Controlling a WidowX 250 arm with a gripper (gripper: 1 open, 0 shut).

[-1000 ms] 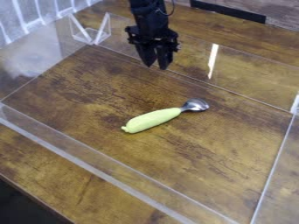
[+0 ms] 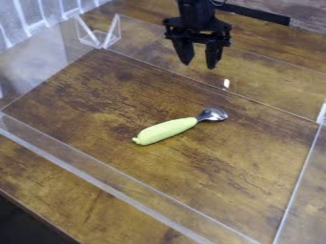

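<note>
A spoon with a pale green textured handle [image 2: 163, 132] lies in the middle of a wooden table inside clear low walls, with its metal head [image 2: 212, 114] at its upper right end. The black gripper [image 2: 197, 57] hangs at the top centre, well behind and above the spoon, its fingers apart with nothing seen between them.
Clear plastic walls [image 2: 76, 143] bound the workspace on the sides and front. A white bracket [image 2: 97, 33] stands at the back left corner. The table surface around the spoon is otherwise clear.
The gripper has moved to the right and slightly upward in the view. The spoon has stayed put.
</note>
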